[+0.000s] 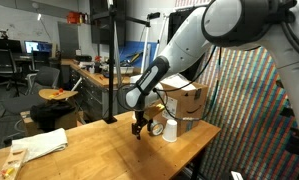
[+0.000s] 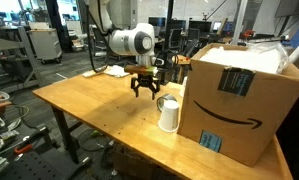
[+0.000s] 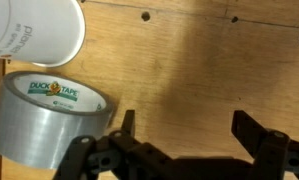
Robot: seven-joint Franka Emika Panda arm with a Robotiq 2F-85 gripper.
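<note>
My gripper stands open above the bare wooden table, nothing between its two dark fingers, which sit wide apart in the wrist view. Left of it lies a silver roll of duct tape [image 3: 51, 135] with a green and white label. A white cup [image 3: 34, 30] is beyond the tape at the upper left. In exterior view 2 the cup [image 2: 169, 115] rests just left of the cardboard box, with the tape [image 2: 161, 102] partly hidden behind the cup. The gripper [image 2: 143, 91] hangs to the left of both there.
A large cardboard box [image 2: 227, 115] stands close beside the cup. On the far part of the table [image 1: 104, 150] lie a white towel [image 1: 39, 144] and a small tray [image 1: 13, 162]. Bare wood fills the middle.
</note>
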